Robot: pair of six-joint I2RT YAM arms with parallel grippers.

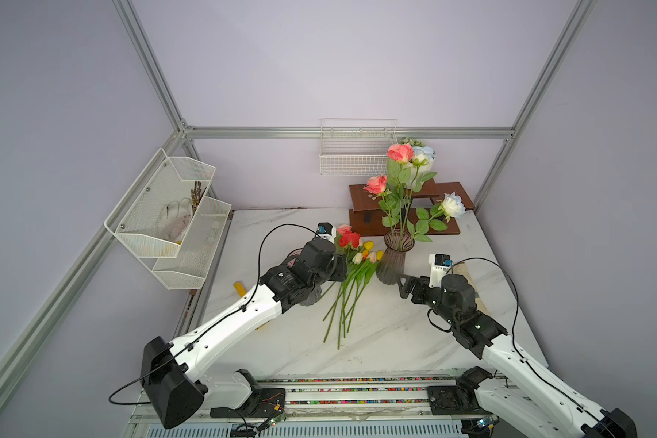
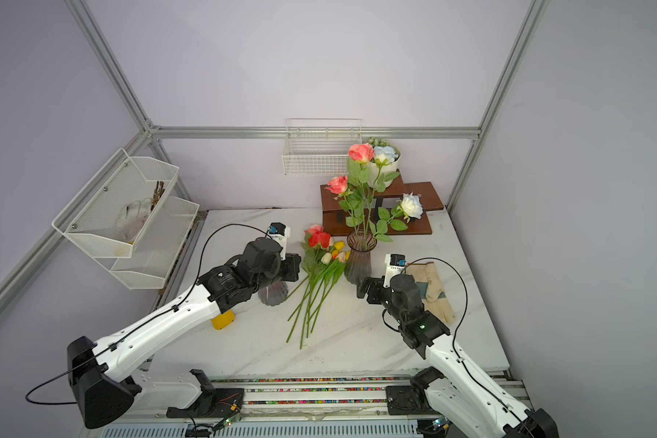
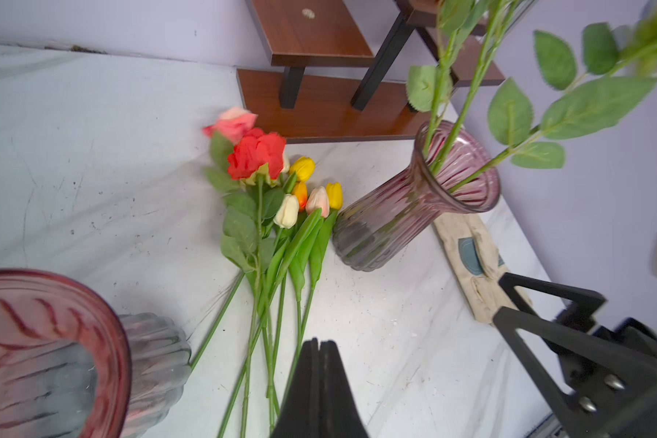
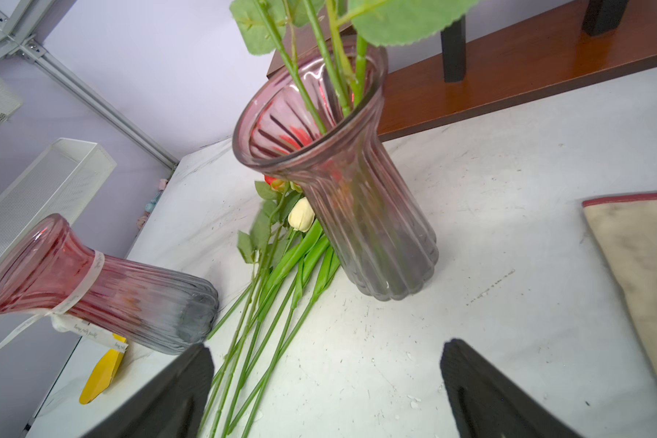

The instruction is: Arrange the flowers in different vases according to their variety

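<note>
A pink-grey vase (image 4: 372, 233) stands right of centre with pink and white roses (image 1: 401, 154) in it. A second pink vase (image 3: 146, 372) with a white ribbon stands left, partly behind my left arm in the top views. Between them lie red and pink roses (image 3: 257, 154) and yellow, orange and white tulips (image 3: 303, 169), stems toward the front. My left gripper is shut above the loose stems, nothing showing between its fingers. My right gripper is open just front-right of the filled vase, empty.
A wooden riser (image 1: 365, 222) with a white pot stands at the back right. A beige cloth (image 4: 627, 255) lies at the right. A yellow object (image 2: 223, 319) lies at the left. Wire baskets hang at left (image 1: 146, 241) and back (image 1: 357, 157). The front centre is mostly bare.
</note>
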